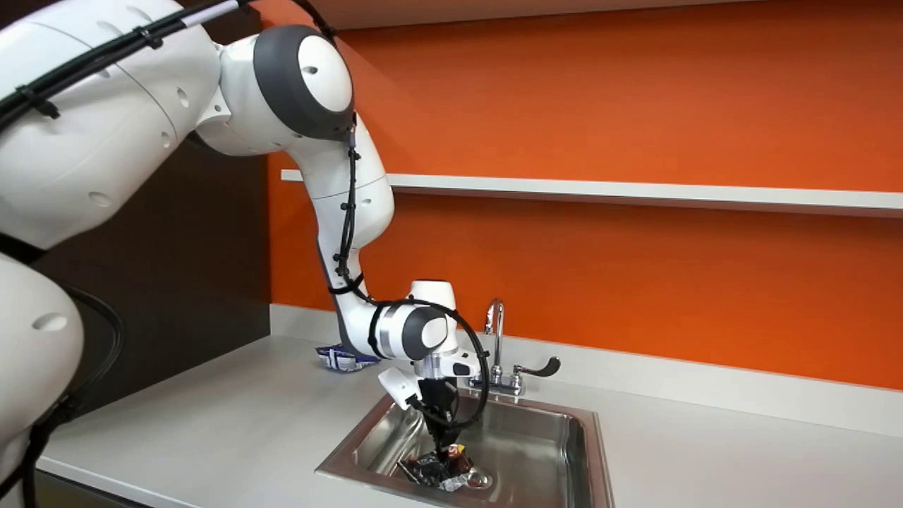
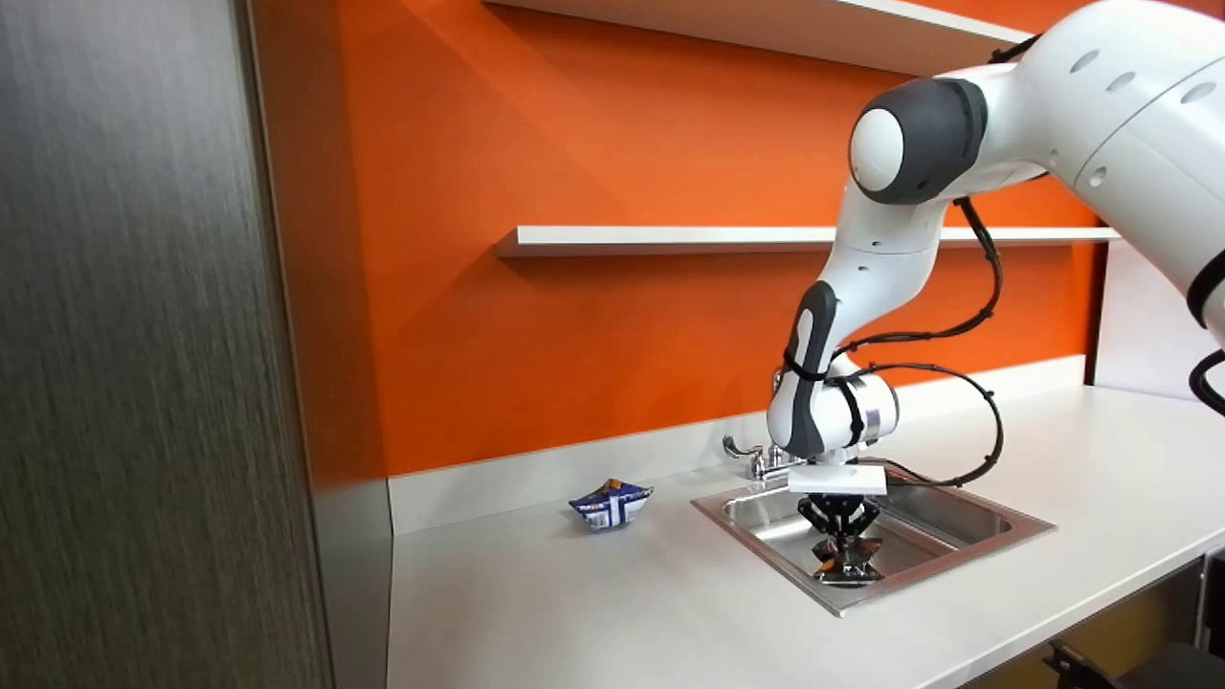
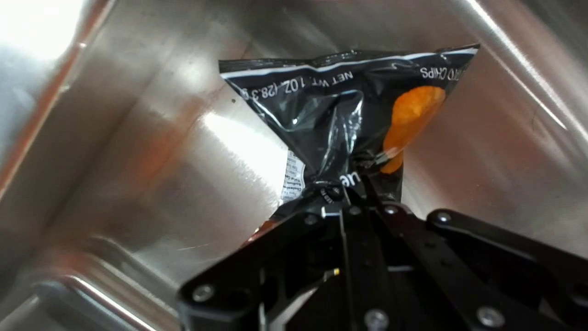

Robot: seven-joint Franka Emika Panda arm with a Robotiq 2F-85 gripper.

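A black chip bag (image 3: 325,121) with an orange chip printed on it is down inside the steel sink (image 1: 542,440). Its middle is pinched and creased where my gripper is shut on it, so both ends fan outward. In exterior view 1 the bag (image 1: 427,470) lies low in the basin beside the drain, with the gripper (image 1: 441,453) straight above. Exterior view 2 shows the bag (image 2: 847,565) under the fingers too. Whether it touches the sink floor I cannot tell.
A blue snack bag (image 2: 611,505) sits on the counter left of the sink. The faucet (image 1: 497,347) and its lever stand behind the basin, close to the wrist. The sink rim (image 1: 597,457) surrounds the gripper; the counter to the right is bare.
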